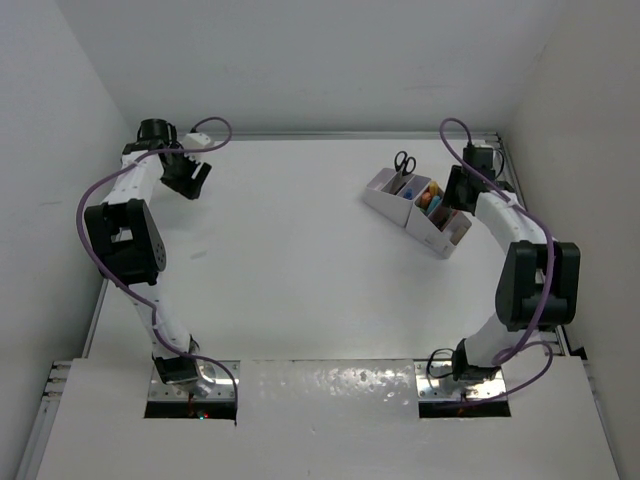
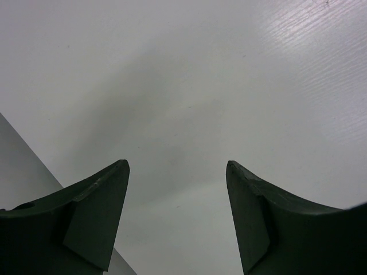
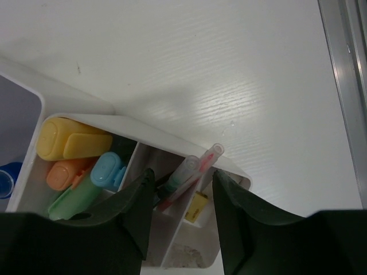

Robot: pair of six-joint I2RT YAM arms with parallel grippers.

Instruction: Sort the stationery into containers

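At the right of the table stand white compartment containers (image 1: 432,236). In the right wrist view one holds a yellow highlighter (image 3: 66,137), an orange one (image 3: 60,175), a blue one (image 3: 106,169), a green one (image 3: 77,197), a green pen (image 3: 182,172), a pink pen (image 3: 209,157) and a small yellow item (image 3: 196,206). Scissors (image 1: 405,164) rest in the other container. My right gripper is over the pens' compartment, fingers apart around their upper ends; contact is unclear. My left gripper hangs open over bare table at the far left.
The table's middle (image 1: 290,250) is clear. A metal rail (image 3: 341,69) runs along the edge to the right of the containers, and walls enclose the back and sides.
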